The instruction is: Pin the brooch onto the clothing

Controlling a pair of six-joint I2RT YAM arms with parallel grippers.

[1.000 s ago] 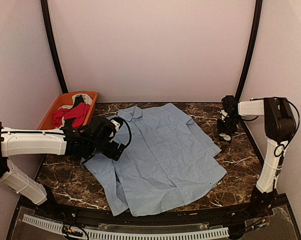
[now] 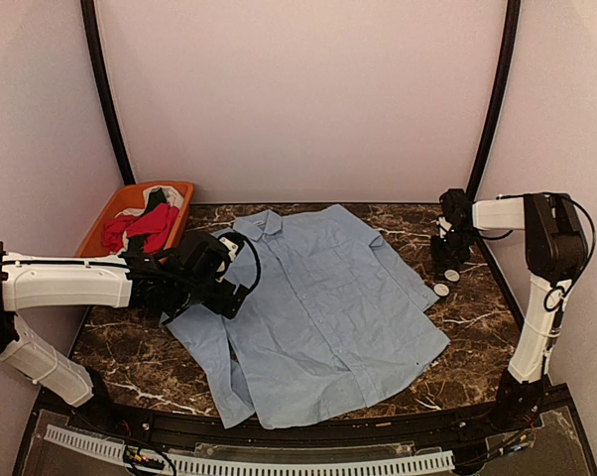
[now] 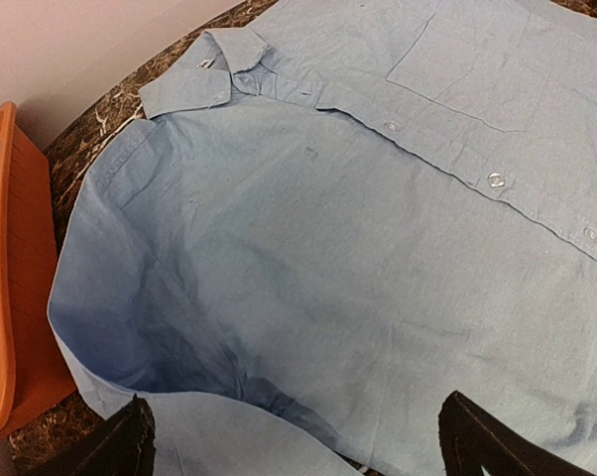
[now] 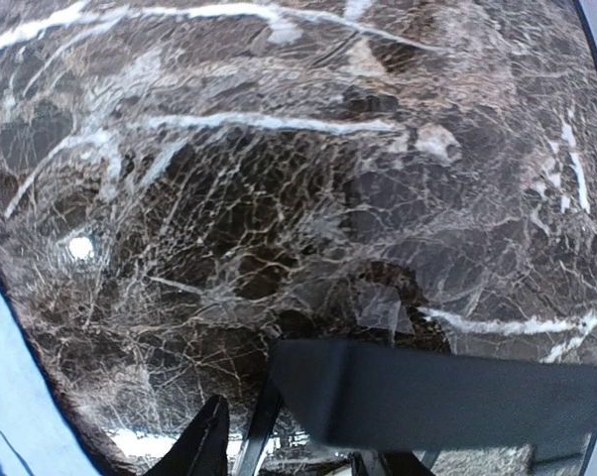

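Observation:
A light blue shirt (image 2: 328, 297) lies spread on the dark marble table, collar toward the back. Two small white round pieces (image 2: 441, 290) rest on the table right of the shirt. My left gripper (image 2: 234, 296) hangs open over the shirt's left part; its fingertips show low in the left wrist view. My right gripper (image 2: 446, 253) is at the table's right side, just behind the round pieces. In the right wrist view its fingers (image 4: 205, 446) are apart at the bottom, partly hidden by a dark flat part; whether anything is between them is unclear.
An orange bin (image 2: 103, 223) with red, white and dark cloth stands at the back left. Bare marble (image 4: 229, 248) surrounds the right gripper; walls bound the table at the back and sides.
The white round pieces near my right gripper now lie apart and further toward the front, more in view. My left arm and the shirt have not moved.

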